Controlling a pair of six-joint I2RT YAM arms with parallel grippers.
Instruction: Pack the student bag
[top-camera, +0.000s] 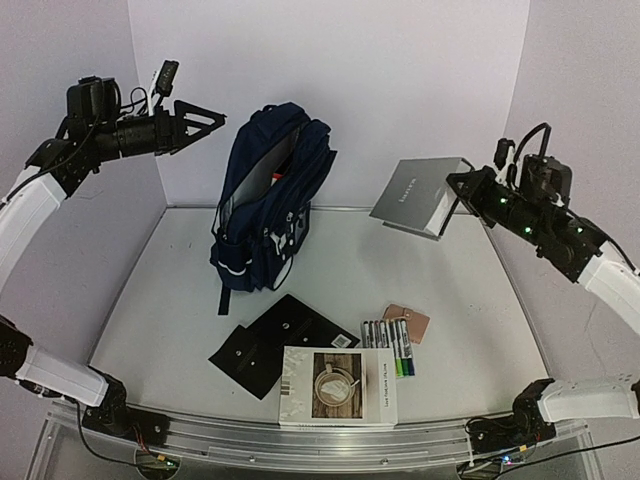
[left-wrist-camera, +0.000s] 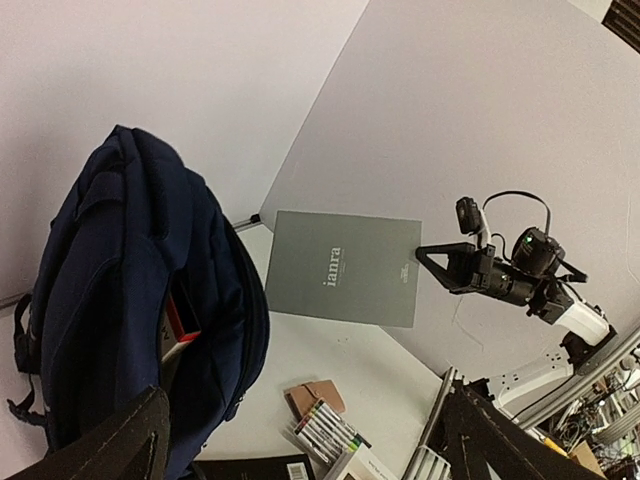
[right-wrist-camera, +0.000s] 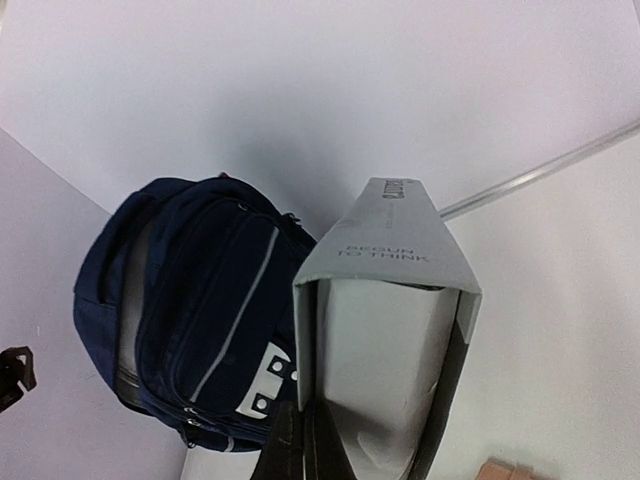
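The dark blue backpack (top-camera: 270, 200) stands upright at the back left, its main opening unzipped. In the left wrist view, a red-and-black item (left-wrist-camera: 182, 312) shows inside the bag (left-wrist-camera: 150, 230). A grey hardcover book (top-camera: 415, 190) hangs in the air at the right, gripped at its edge by my right gripper (top-camera: 458, 185). The right wrist view has the shut fingers (right-wrist-camera: 300, 440) on one cover of the book (right-wrist-camera: 390, 250), with its page block beside them. Left of the bag and above the table, my left gripper (top-camera: 212, 120) is open and empty.
At the front lie two black pouches (top-camera: 245, 360), a cream book with a coffee-cup cover (top-camera: 300, 390), a pack of markers (top-camera: 403, 345) and a small pinkish-brown item (top-camera: 417, 325). The table's right half (top-camera: 460, 310) is mostly bare.
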